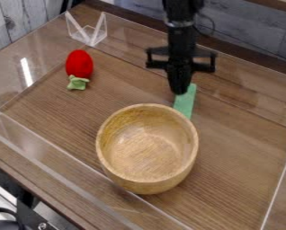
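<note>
My black gripper (178,60) hangs at the upper middle, just above and left of a green strip-like object (185,101) that lies on the wooden table (246,144). The gripper looks narrow and dark, with nothing visible held; its fingertips are too blurred to make out clearly. A tan bowl (147,148) sits in front of the green object, close to its near end.
A red object (79,64) with a small green piece (78,83) below it lies at the left. A clear plastic item (88,29) is at the upper left. The table's right side is clear.
</note>
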